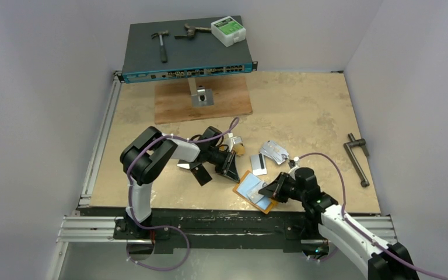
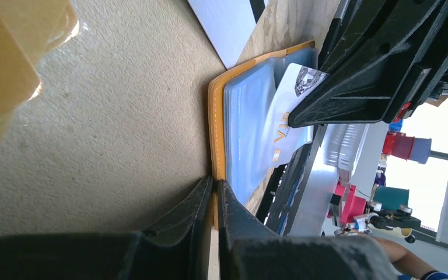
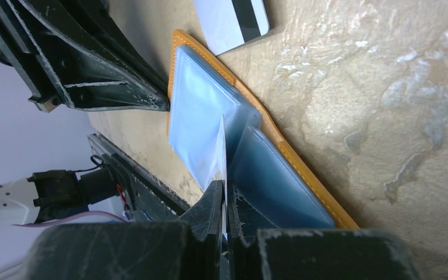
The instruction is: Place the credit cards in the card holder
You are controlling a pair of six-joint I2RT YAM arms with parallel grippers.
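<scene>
The card holder, orange-edged with pale blue sleeves, lies open near the table's front edge. A white card with gold "VIP" lettering is pinched in my right gripper, which is shut on it. In the right wrist view this card stands edge-on over the sleeves; whether its far end is inside one cannot be told. My left gripper is shut at the holder's left edge, and a strip of orange edge shows between its fingers. A silver card with a dark stripe lies flat just beyond the holder.
Several silvery packets lie behind the striped card. A black card and a flat yellow item with straight edges are near the left arm. A dark metal tool rests far right; the table between is otherwise clear.
</scene>
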